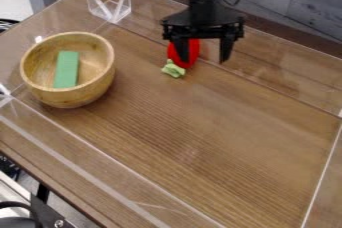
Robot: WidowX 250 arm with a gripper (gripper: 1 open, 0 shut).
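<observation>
My black gripper [201, 30] is over the back middle of the wooden table, its fingers open around or just above a red object [183, 54], which it partly hides. A small pale green object [173, 69] lies just in front of the red one. At the left, a tan bowl [94, 82] holds a green block [67, 70].
A clear wire-like holder or container [110, 4] stands at the back left. A grey wall [285, 2] runs along the back. The front and right of the table [214, 152] are bare.
</observation>
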